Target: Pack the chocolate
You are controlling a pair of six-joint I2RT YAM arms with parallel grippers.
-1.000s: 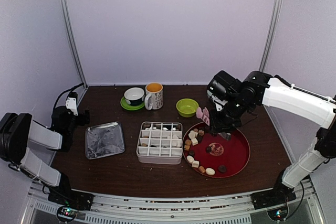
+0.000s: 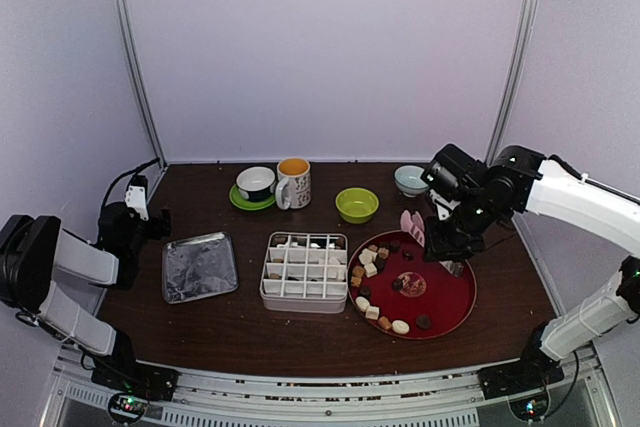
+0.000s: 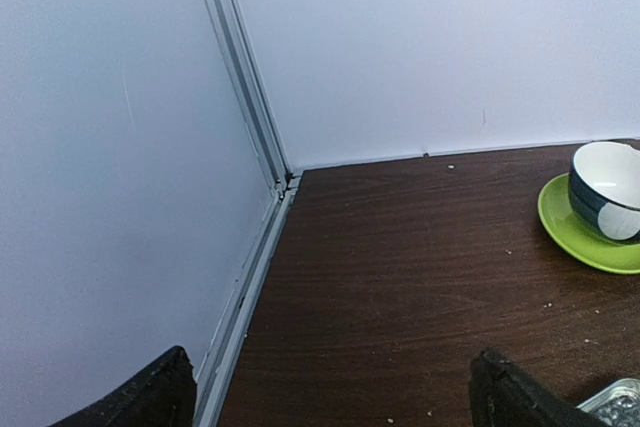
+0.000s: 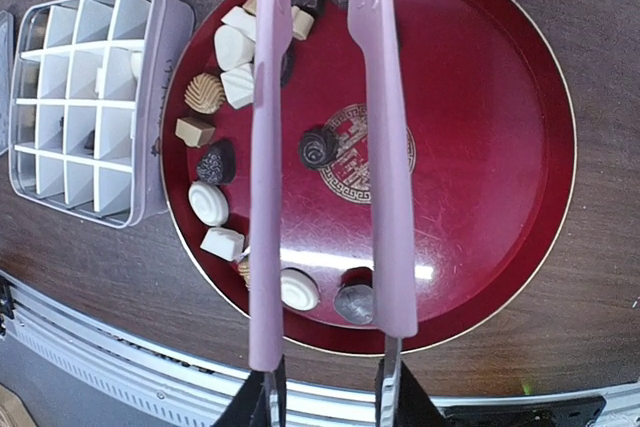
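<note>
A red round plate [image 2: 430, 302] holds white, tan and dark chocolates, mostly along its left side, with a dark one [image 4: 319, 146] near the centre. Left of it stands a divided box [image 2: 304, 299] with some pieces in its compartments. My right gripper hangs over the plate, its long pink fingers part open; I see nothing held between them, only plate and chocolates below. My left gripper is open and empty at the table's left side, away from the chocolates.
A metal tray [image 2: 200, 267] lies at the left. Along the back are a bowl on a green saucer [image 2: 250, 202], a mug [image 2: 294, 187], a green bowl [image 2: 357, 205] and a pale blue bowl [image 2: 410, 182]. Bare table lies in front.
My right arm has moved rightward over the plate, away from the box side. The left arm and the objects look unchanged.
</note>
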